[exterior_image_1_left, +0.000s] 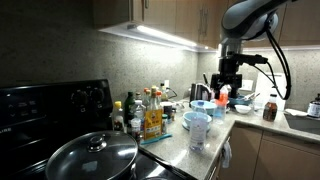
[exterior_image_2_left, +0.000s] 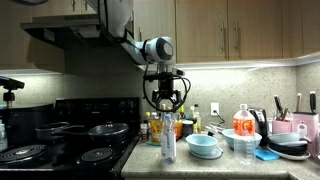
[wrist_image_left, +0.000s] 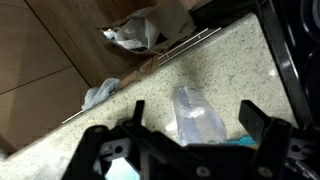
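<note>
My gripper is open, its two dark fingers standing wide apart with no object held between them. A clear, pale plastic bottle (wrist_image_left: 198, 118) shows below and between the fingers in the wrist view. It stands upright on the counter in exterior view 1, where the same bottle (exterior_image_1_left: 198, 131) is nearest the counter's front edge. Above it and a little farther from that camera hangs the gripper (exterior_image_1_left: 223, 87). From the other side, the gripper (exterior_image_2_left: 165, 104) appears over the bottle (exterior_image_2_left: 168, 137), apparently with a small gap.
Sauce bottles (exterior_image_1_left: 153, 117) cluster beside the stove, with a large lidded pan (exterior_image_1_left: 92, 158) on it. Blue-white bowls (exterior_image_2_left: 204, 146) and a bottle with an orange label (exterior_image_2_left: 244, 130) stand farther along. A paper bag (wrist_image_left: 160, 22) lies beyond the counter edge.
</note>
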